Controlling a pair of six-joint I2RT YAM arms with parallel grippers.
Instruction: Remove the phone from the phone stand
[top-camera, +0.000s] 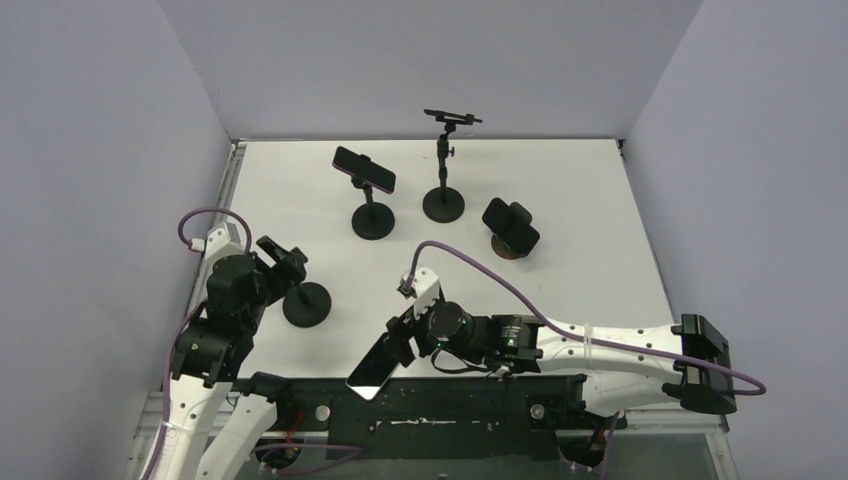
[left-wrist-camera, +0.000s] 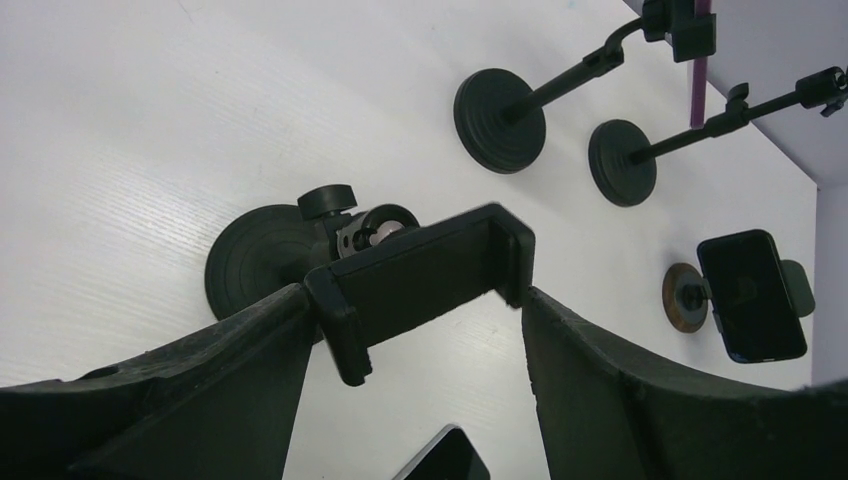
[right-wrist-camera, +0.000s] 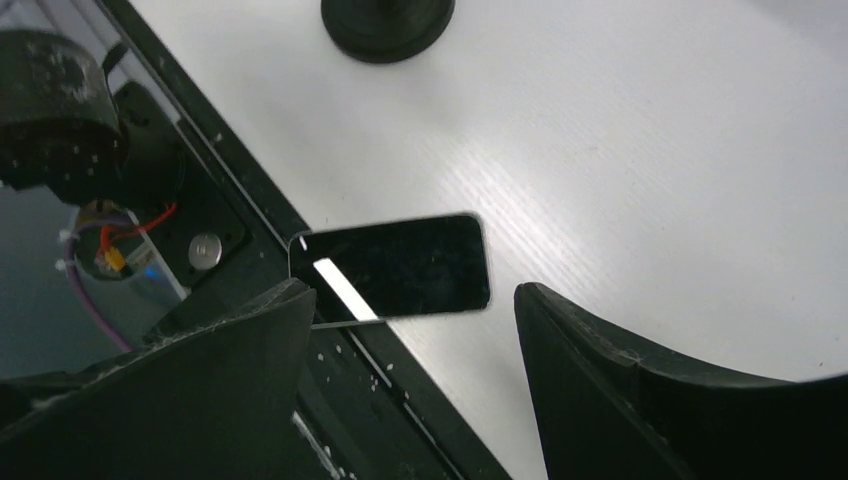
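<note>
In the left wrist view my left gripper is part open around the empty black holder (left-wrist-camera: 420, 275) of a phone stand, whose round base (left-wrist-camera: 250, 260) stands at the table's left in the top view. Whether the fingers touch it, I cannot tell. A dark phone (right-wrist-camera: 390, 262) lies flat on the table's front edge. My right gripper hangs open above it, with the phone beyond and below its fingertips.
At the back stand a stand with a phone (top-camera: 363, 170) and a tall stand (top-camera: 443, 203); at the right, another stand holds a phone (top-camera: 510, 228). The table's middle is clear, but a stand holding a phone is on its right (top-camera: 590, 280).
</note>
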